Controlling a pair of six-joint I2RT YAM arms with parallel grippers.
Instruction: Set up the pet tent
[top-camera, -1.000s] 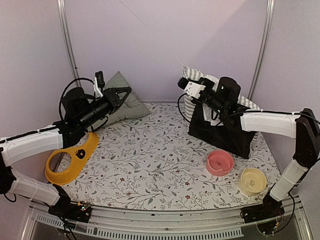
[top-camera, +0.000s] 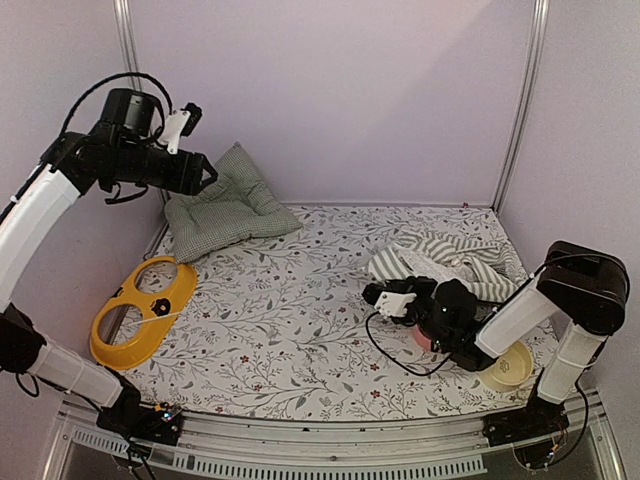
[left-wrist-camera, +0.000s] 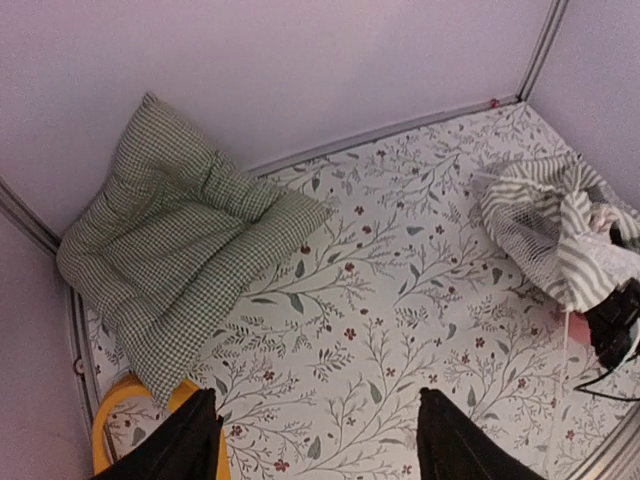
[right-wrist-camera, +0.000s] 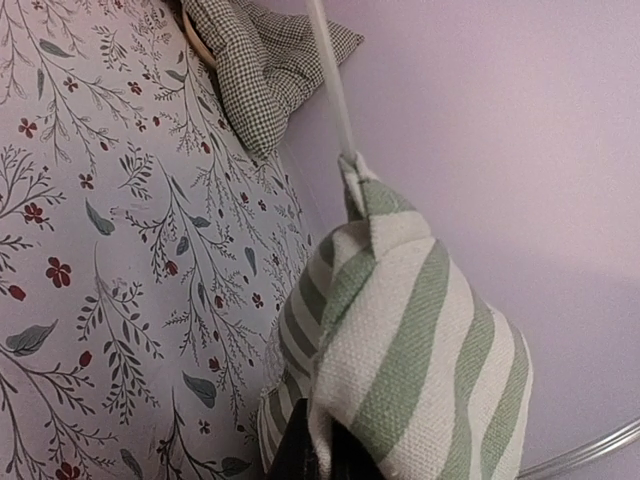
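Observation:
The striped pet tent fabric (top-camera: 465, 260) lies crumpled at the back right of the floral mat. My right gripper (top-camera: 390, 300) is low at its front, shut on the fabric; in the right wrist view the green-and-white cloth (right-wrist-camera: 430, 370) fills the space at the fingers, with a pale pole (right-wrist-camera: 330, 80) running out from it. The pole (left-wrist-camera: 561, 390) also shows in the left wrist view, pointing toward the front. My left gripper (top-camera: 200, 170) is raised at the upper left, open with nothing between its fingers.
A checked cushion (top-camera: 220, 210) sits at the back left, a yellow double-holed stand (top-camera: 125, 340) at the front left. A pink bowl (top-camera: 420, 340) and cream bowl (top-camera: 507, 370) lie at the front right, partly under the right arm. The middle of the mat is clear.
My right gripper has come down with the fabric, which has collapsed from upright to lying; the pole has swung down. My left arm rose.

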